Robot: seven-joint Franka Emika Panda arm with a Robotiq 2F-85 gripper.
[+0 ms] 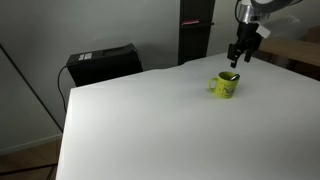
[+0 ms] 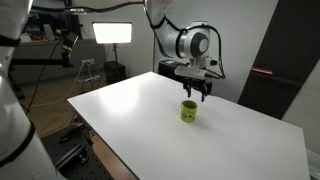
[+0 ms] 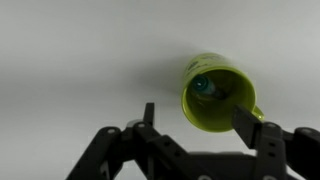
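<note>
A yellow-green mug (image 1: 224, 87) stands upright on the white table, its handle toward the left in exterior view 1. Inside it lies a small teal and dark object (image 3: 204, 85), against the inner wall in the wrist view; I cannot tell what it is. My gripper (image 1: 240, 61) hangs above and slightly behind the mug, clear of its rim. Its two fingers (image 3: 149, 113) stand well apart with nothing held between them. From exterior view 2 the mug (image 2: 188, 112) appears just below the gripper (image 2: 192, 97), and its inside is mostly hidden.
Wide bare stretches of the white table (image 1: 140, 125) surround the mug. A black box-shaped device (image 1: 104, 66) sits at the far left edge in exterior view 1. The arm's brown mounting surface (image 1: 290, 50) is at the back right.
</note>
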